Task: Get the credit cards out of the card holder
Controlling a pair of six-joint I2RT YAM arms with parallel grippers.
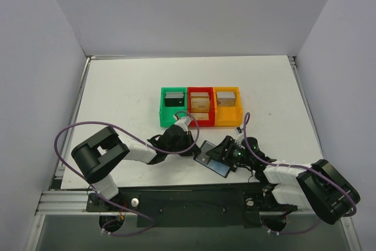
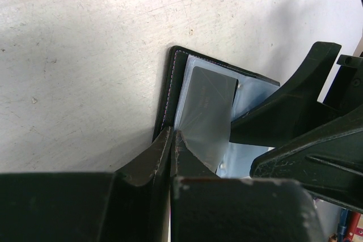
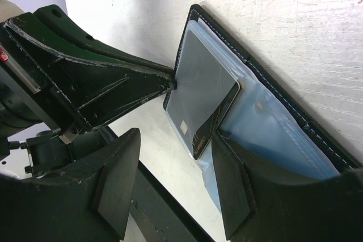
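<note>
An open black card holder (image 1: 207, 147) lies flat near the table's front edge, its clear sleeves facing up. Inside a cloudy sleeve sits a dark card (image 3: 210, 130), its bare edge showing past the sleeve's mouth. My left gripper is shut on the holder's end edge; whether cover, sleeve or both are pinched is hard to see. Over the sleeves, my right gripper stands open, one fingertip close to the card's exposed edge. Contact there cannot be made out. In the left wrist view, the right fingers (image 2: 283, 109) reach in from the right.
Behind the holder stand a green bin (image 1: 163, 110), a red bin (image 1: 202, 124) and an orange bin (image 1: 239, 110), with boxes inside. Both grippers are close together over the holder. The table (image 1: 111, 98) is clear at the left and right back.
</note>
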